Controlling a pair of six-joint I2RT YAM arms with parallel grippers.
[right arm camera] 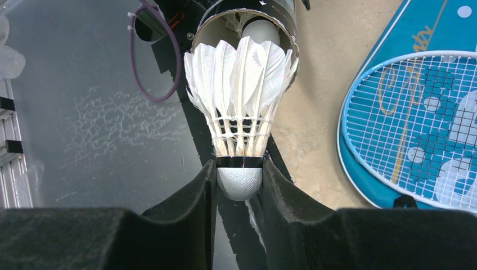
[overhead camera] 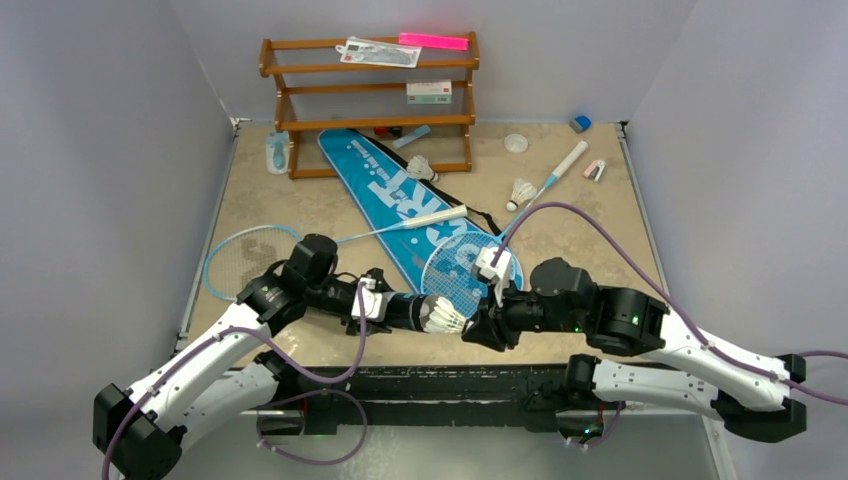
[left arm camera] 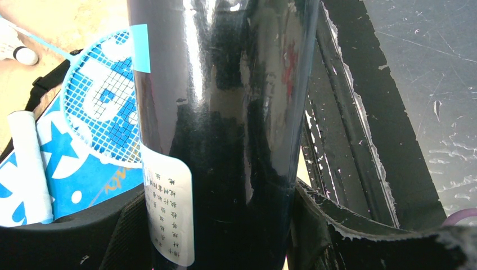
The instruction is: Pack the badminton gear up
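Observation:
A dark shuttlecock tube (left arm camera: 225,112) lies sideways above the table's front edge, with my left gripper shut around it. Its open end faces right, and another shuttlecock's white cork (right arm camera: 261,31) shows inside. My right gripper is shut on the cork end of a shuttlecock (right arm camera: 242,107). That shuttlecock's feathers overlap the tube's mouth in the right wrist view; how deep they reach cannot be told. Two rackets, one with a white grip (overhead camera: 435,217) and one with a blue head (overhead camera: 460,270), rest partly over the blue racket bag (overhead camera: 375,185).
Two loose shuttlecocks lie farther back, one (overhead camera: 522,193) beside the right racket's shaft, one (overhead camera: 421,168) by the bag. A wooden rack (overhead camera: 370,125) stands at the back. A clear round lid (overhead camera: 516,143) lies right of it.

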